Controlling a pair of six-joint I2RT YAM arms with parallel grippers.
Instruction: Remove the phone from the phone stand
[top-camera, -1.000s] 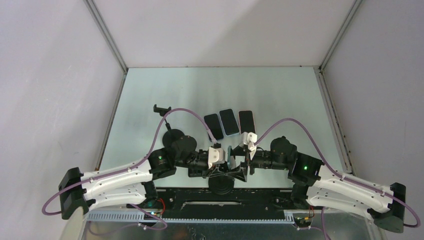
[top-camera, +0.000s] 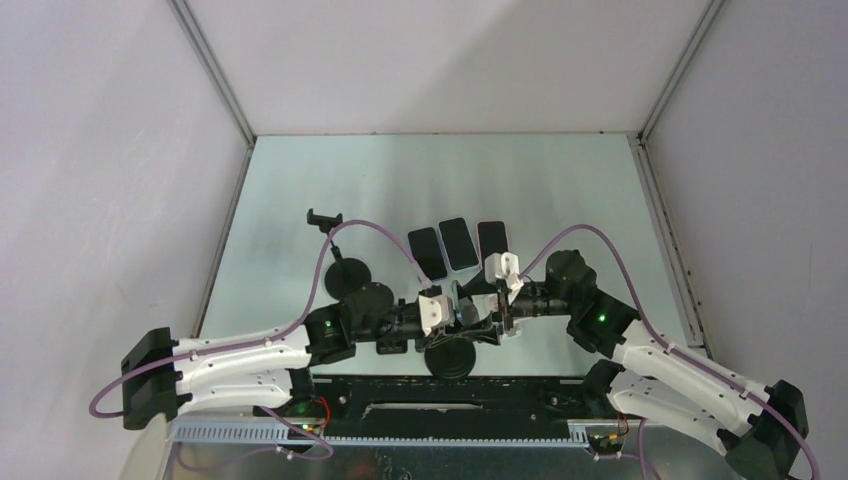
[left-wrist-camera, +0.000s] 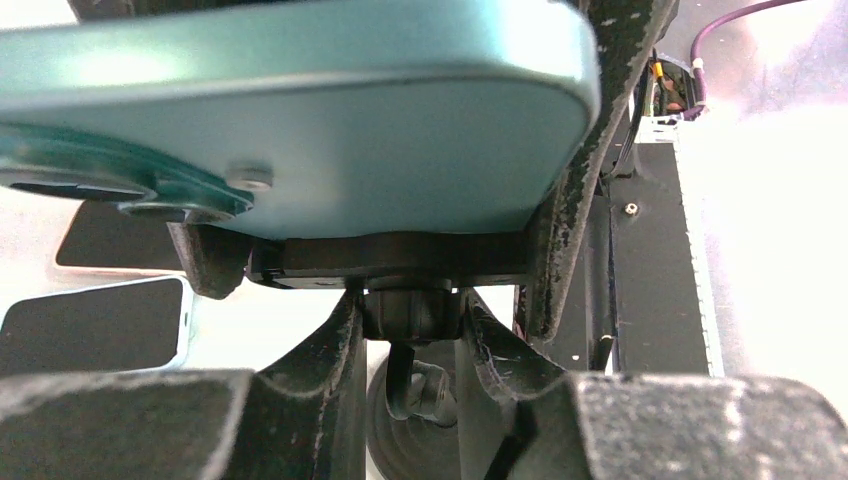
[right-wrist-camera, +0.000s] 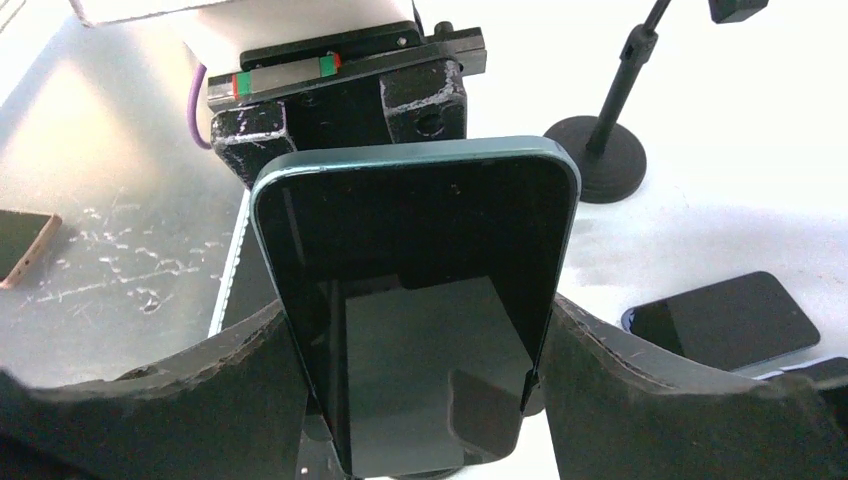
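A teal phone (left-wrist-camera: 330, 150) with a dark screen (right-wrist-camera: 410, 220) rests at a black phone stand (left-wrist-camera: 400, 260) above a round base (top-camera: 450, 362). In the left wrist view my left gripper is shut on the stand's neck just below the phone. In the right wrist view my right gripper has a finger at either side of the phone, part open around it; whether both touch it cannot be told. In the top view both grippers meet at the middle front of the table.
Three phones (top-camera: 426, 252) lie flat behind the grippers. A second stand (top-camera: 347, 276) stands at the left. The back of the table (top-camera: 440, 170) is clear.
My right arm has shifted toward the back of the table over the last second. My left arm has moved slightly, staying at the stand.
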